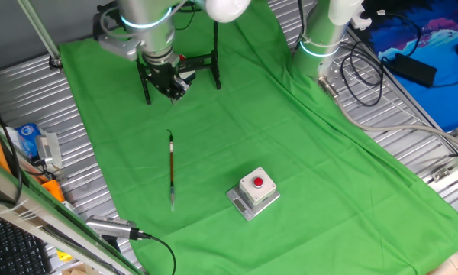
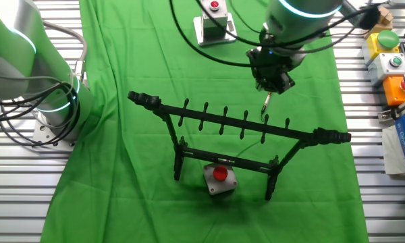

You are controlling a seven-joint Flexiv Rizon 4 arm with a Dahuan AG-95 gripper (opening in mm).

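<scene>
My gripper (image 1: 179, 92) hangs over the green cloth near the dark rack (image 1: 216, 69), which the arm partly covers in exterior view 1. Exterior view 2 shows the gripper (image 2: 278, 86) just behind the rack (image 2: 236, 121), with its fingers too dark and small to read. A thin brush (image 1: 172, 172) with a brown handle lies on the cloth, apart from the gripper. To its right stands a white box with a red button (image 1: 258, 182) on a metal plate. A second red button (image 2: 220, 173) sits beneath the rack.
The arm's base (image 1: 320, 46) stands on the cloth's edge. Loose cables (image 2: 256, 64) cross above the scene in exterior view 2. Several button boxes (image 2: 385, 64) line the side. Between the brush and the white box the green cloth (image 1: 214, 153) is bare.
</scene>
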